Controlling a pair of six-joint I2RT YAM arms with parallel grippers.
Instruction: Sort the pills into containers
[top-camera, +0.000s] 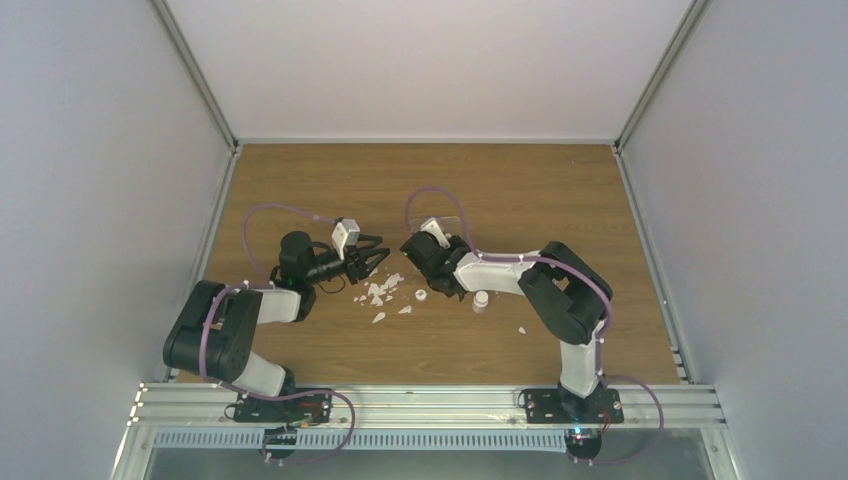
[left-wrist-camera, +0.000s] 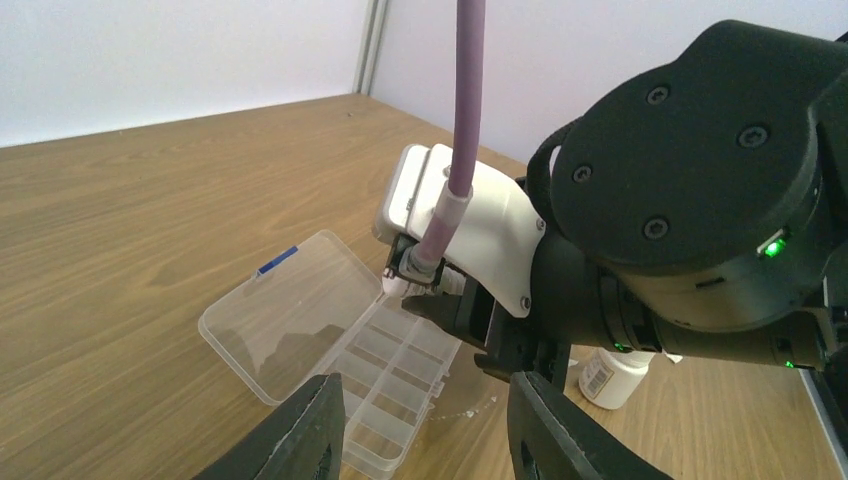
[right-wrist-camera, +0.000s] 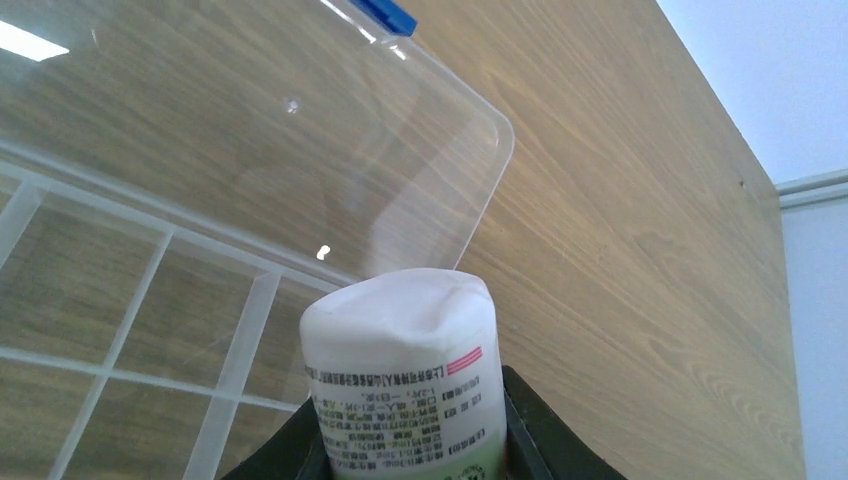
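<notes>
In the right wrist view, my right gripper is shut on a white pill bottle (right-wrist-camera: 400, 375) with printed text on its label. The bottle is above the near right part of a clear compartment box (right-wrist-camera: 232, 345), whose lid lies open; the compartments in sight look empty. Much of this box (left-wrist-camera: 385, 375) also shows in the left wrist view, with my right gripper over its right side. My left gripper stands open, nothing between its fingers, just behind the scattered white pieces (top-camera: 378, 290) in the top view.
A second white bottle (top-camera: 480, 301) stands close beside the right forearm. Near it lies a small round white item (top-camera: 420, 295), perhaps a cap. The back of the wooden table (top-camera: 420, 170) is clear, and the two arms are near each other at the middle.
</notes>
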